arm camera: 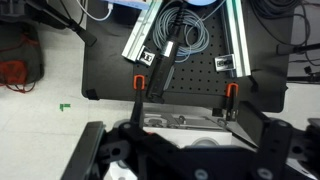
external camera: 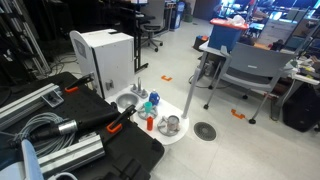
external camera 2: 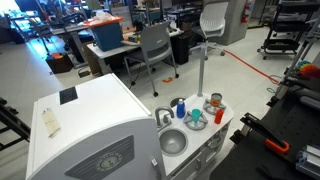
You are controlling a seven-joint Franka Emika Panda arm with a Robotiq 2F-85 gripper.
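Note:
In the wrist view, my gripper shows as dark parts on both sides of the lower frame, set wide apart, with nothing visible held between them. Neither exterior view shows the gripper. A white toy kitchen counter holds a round metal sink (external camera 2: 173,142) and a small faucet (external camera 2: 163,117). Beside the sink are a blue item (external camera 2: 180,107), a teal cup (external camera 2: 196,115), a red item (external camera 2: 219,116) and a metal pot (external camera 2: 214,101). A strip of the counter lies below the table edge in the wrist view, largely hidden by the gripper.
A black table carries coiled grey cable (external camera: 42,121), a black cylindrical tool (external camera: 70,127) and metal rails. Orange-tipped clamps (arm camera: 138,82) grip its edge. The white cabinet (external camera: 105,58) rises at one end of the counter. Beyond are a grey chair (external camera: 250,68) and open floor.

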